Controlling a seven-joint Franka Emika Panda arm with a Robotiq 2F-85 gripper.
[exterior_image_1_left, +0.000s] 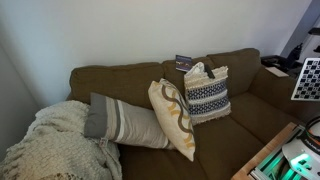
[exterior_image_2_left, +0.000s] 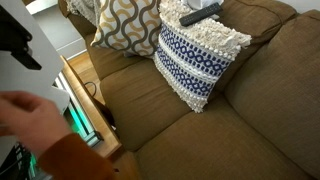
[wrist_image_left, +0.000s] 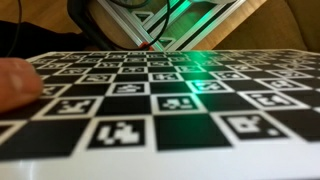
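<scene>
A black-and-white checkered marker board (wrist_image_left: 180, 105) fills most of the wrist view, tilted away from the camera, with green light glinting on it. A person's finger (wrist_image_left: 18, 82) rests at its left edge. In exterior view 1 the same kind of board (exterior_image_1_left: 308, 80) stands upright at the right edge, below dark machine parts. A blurred hand (exterior_image_2_left: 40, 118) with an orange-brown sleeve reaches in at the left of exterior view 2, below a dark part (exterior_image_2_left: 14, 40) that may belong to my gripper. My fingertips cannot be made out, nor whether anything is between them.
A brown sofa (exterior_image_1_left: 225, 145) holds a striped pillow (exterior_image_1_left: 135, 125), a curve-patterned pillow (exterior_image_1_left: 172, 115), a blue-and-white pillow (exterior_image_1_left: 207, 97) and a cream blanket (exterior_image_1_left: 60, 145). A dark remote (exterior_image_2_left: 201, 14) lies on the blue-and-white pillow. A wooden edge (exterior_image_1_left: 268, 153) with green-lit metal stands at the front right.
</scene>
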